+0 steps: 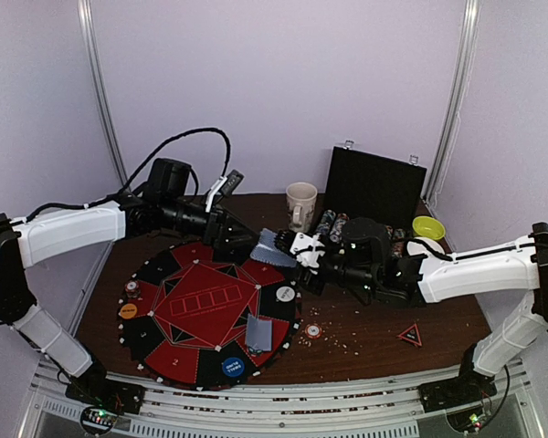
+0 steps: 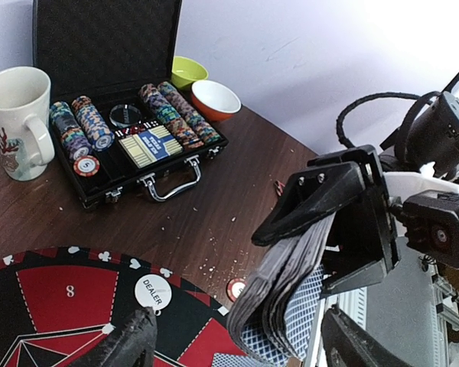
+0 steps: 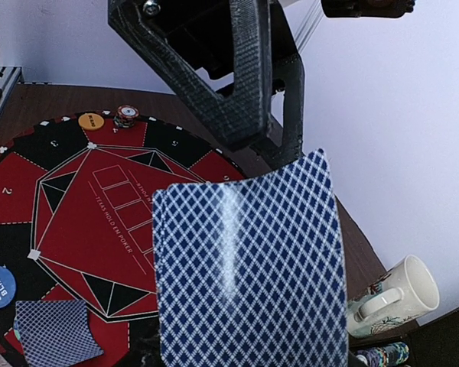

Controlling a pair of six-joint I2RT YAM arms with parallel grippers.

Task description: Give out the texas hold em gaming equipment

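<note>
My right gripper [image 1: 295, 248] is shut on a deck of blue-checked playing cards [image 2: 283, 306], held up above the right side of the round poker mat [image 1: 198, 351]. In the right wrist view the deck [image 3: 249, 267] fills the foreground and hides most of that gripper's fingers. My left gripper [image 1: 245, 241] stands open just left of the deck, nothing between its fingers. One blue-backed card [image 1: 258, 330] shows low over the mat's lower right, covering most of a chip stack; whether it lies flat I cannot tell. It also shows left of the deck as a card [image 3: 57, 332].
Behind stand a white mug [image 1: 301, 203] and an open chip case [image 2: 130, 145] with chips and card packs. A dealer button [image 1: 285, 294], blue small blind disc [image 1: 233, 367] and orange blind disc [image 1: 128, 311] rest on the mat. Bowls [image 1: 428, 228] sit right.
</note>
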